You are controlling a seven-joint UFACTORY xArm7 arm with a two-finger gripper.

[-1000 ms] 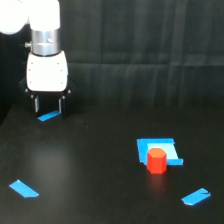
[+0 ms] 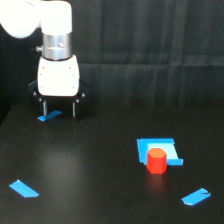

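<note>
At the back left, my gripper [image 2: 60, 109] hangs open from the white arm, its two dark fingers spread apart and nothing seen between them. A red block [image 2: 157, 162] with a many-sided top stands upright to the right of centre, well away from the gripper. Directly behind it lies a blue-edged square [image 2: 142, 152] with a pale inside. The block covers part of its near edge; whether the two touch, I cannot tell.
Blue strips lie on the dark table: one [image 2: 49, 116] just below the gripper, another [image 2: 24, 188] at front left, a third [image 2: 196, 197] at front right. Between gripper and block the surface is bare. A dark curtain [image 2: 140, 55] closes off the back.
The arm has swung a little to the right in the picture, with the gripper slightly lower. The red block, blue square and strips have stayed where they were.
</note>
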